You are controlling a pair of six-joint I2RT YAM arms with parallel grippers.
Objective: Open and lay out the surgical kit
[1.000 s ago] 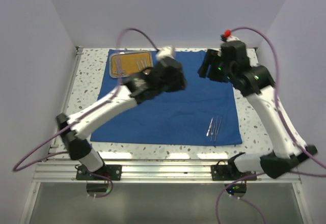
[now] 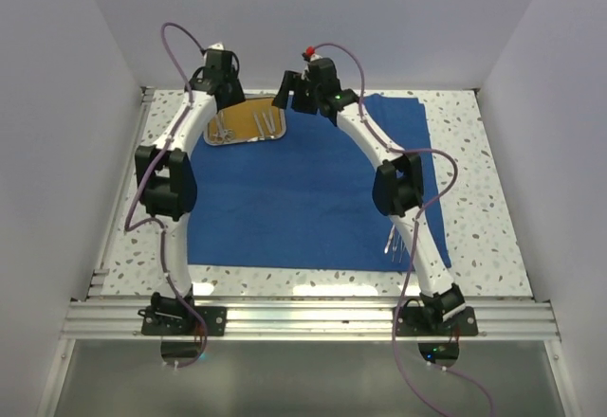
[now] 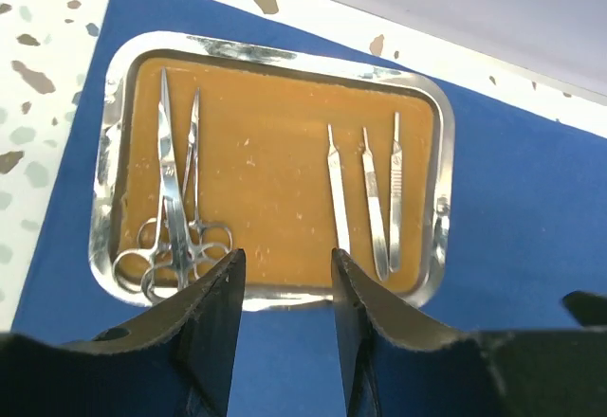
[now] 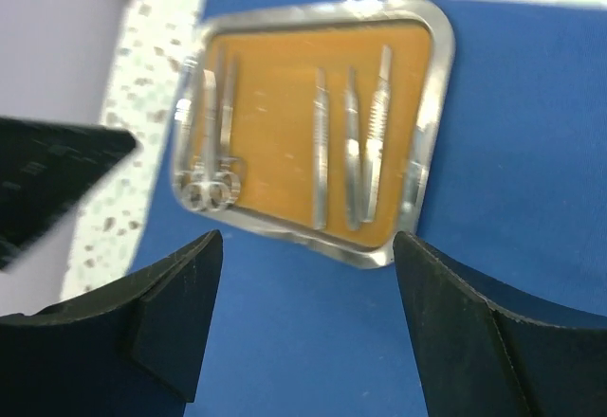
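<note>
An orange-lined metal tray (image 3: 266, 55) lies on the blue cloth (image 2: 266, 208) at the back left. It holds scissor-like instruments (image 3: 172, 199) on its left and three slim handles (image 3: 375, 213) on its right. My left gripper (image 2: 228, 97) is above the tray's left part, fingers part open with nothing between them. My right gripper (image 2: 289, 95) hangs just right of the tray, fingers apart and empty. The tray appears blurred in the right wrist view.
Several slim instruments (image 2: 396, 242) lie at the cloth's front right, partly behind the right arm. The cloth's middle is clear. Grey walls bound the speckled table (image 2: 474, 227) at back and sides.
Both grippers have moved toward the back left, the left one from over the middle to over the tray, the right one to beside it.
</note>
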